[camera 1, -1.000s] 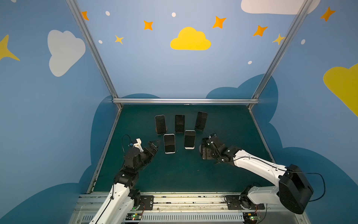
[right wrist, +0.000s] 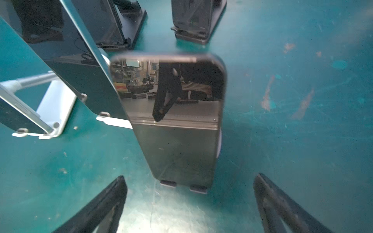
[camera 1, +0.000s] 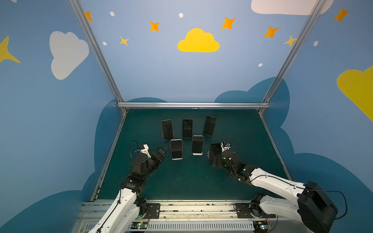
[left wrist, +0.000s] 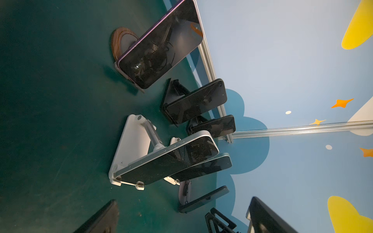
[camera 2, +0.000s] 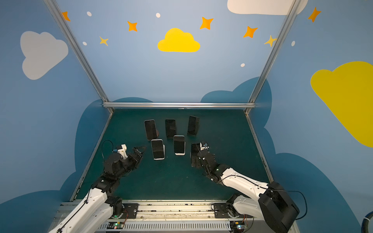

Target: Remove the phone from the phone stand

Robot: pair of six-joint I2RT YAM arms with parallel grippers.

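Note:
A dark phone (right wrist: 174, 151) leans on its stand straight ahead of my right gripper, which is open with empty space between its fingers. That stand is mostly hidden behind the phone; two small lower hooks (right wrist: 198, 189) show under its bottom edge. From the top left view, the right gripper (camera 1: 216, 162) covers part of this front-right phone. My left gripper is open and holds nothing, left of a pale-edged phone (left wrist: 171, 161) on a white stand (left wrist: 132, 143).
Farther back stand three dark phones: left (camera 1: 167, 129), middle (camera 1: 187, 128) and right (camera 1: 209, 125). Another phone (camera 1: 197, 144) on a white stand sits close to the left of the front-right phone. The table (camera 1: 182, 182) is bare toward its front.
The right wrist has turned and its forearm has swung to the right and toward the front, while the gripper stays by the front-right phone. The left arm has shifted only slightly.

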